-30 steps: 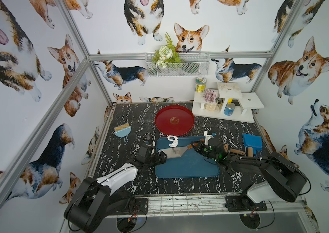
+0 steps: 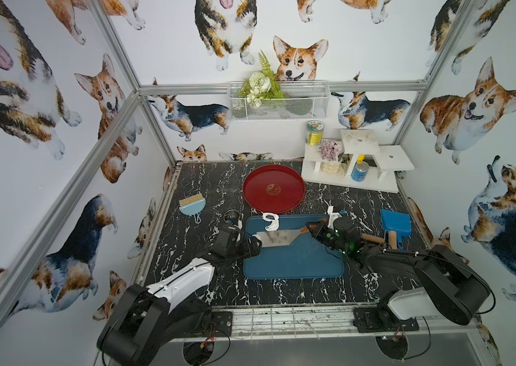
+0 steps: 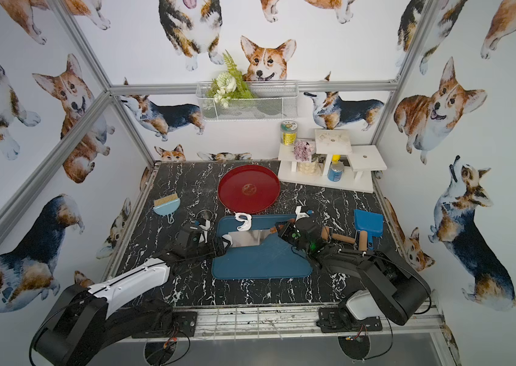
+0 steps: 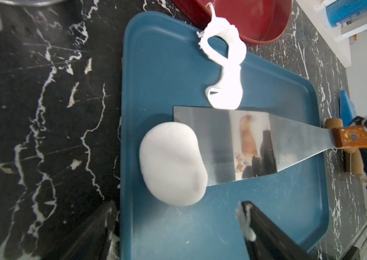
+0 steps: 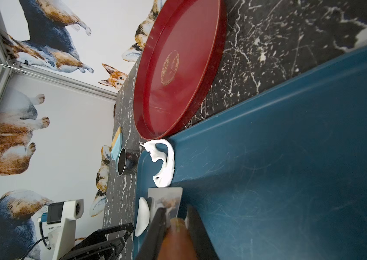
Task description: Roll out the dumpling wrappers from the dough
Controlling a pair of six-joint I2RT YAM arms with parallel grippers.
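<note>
A smooth white lump of dough point(image 4: 172, 164) lies on the left part of the blue tray point(image 4: 161, 52). Against its right edge sits the metal blade of a scraper point(image 4: 218, 143); in the left wrist view the two touch. My right gripper is shut on the scraper's wooden handle point(image 5: 177, 244). Spread fingers of my left gripper hang around the near side of the dough, part open, with only tray between them. Near the tray's back edge is a looped white strip of dough point(image 4: 226, 65).
Behind the tray stands a red round plate point(image 2: 273, 174). A metal cup point(image 5: 128, 161) is at the tray's left, and a light-blue brush point(image 2: 192, 207) lies farther left. To the right are a rolling pin point(image 2: 372, 238) and blue dustpan point(image 2: 395, 220). The tray's front right is bare.
My right gripper has drawn the scraper a little to the right. The left arm has shifted only slightly.
</note>
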